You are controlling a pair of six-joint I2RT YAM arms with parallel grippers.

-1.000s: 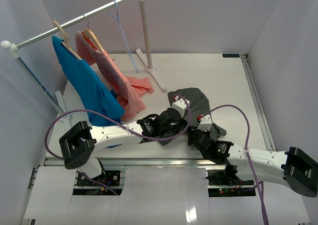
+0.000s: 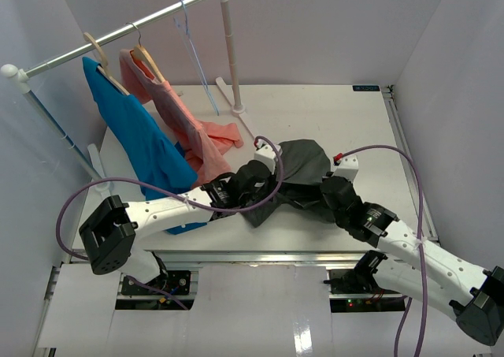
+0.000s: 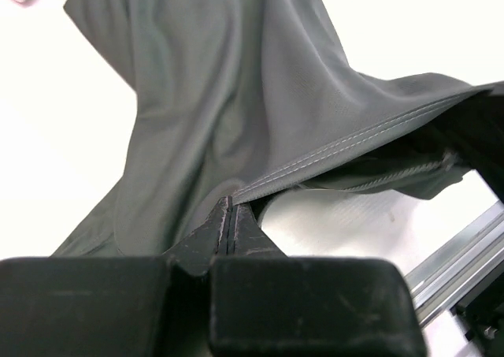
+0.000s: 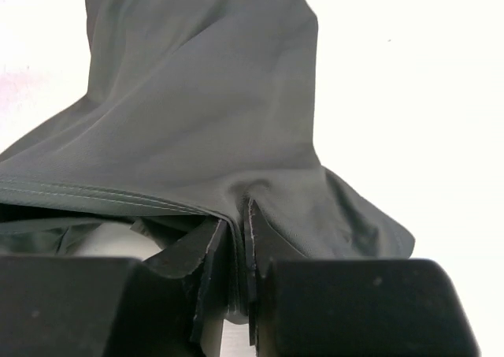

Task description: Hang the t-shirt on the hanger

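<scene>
The dark grey t-shirt [image 2: 299, 164] lies crumpled at the middle of the table, its stitched hem stretched between my two grippers and partly lifted. My left gripper is shut on the hem at one end. My right gripper is shut on a bunched fold at the other end. An empty blue hanger [image 2: 200, 68] hangs on the rail [image 2: 154, 16], behind and left of the t-shirt.
A blue shirt [image 2: 134, 136] and a pink shirt [image 2: 176, 117] hang on wooden hangers at the left, close to my left arm. The rack's foot [image 2: 246, 120] is at the back. Table space is clear at back right.
My grippers have moved apart: the left one left and slightly away from the front, the right one right and toward the back, drawing the t-shirt's near part open between them.
</scene>
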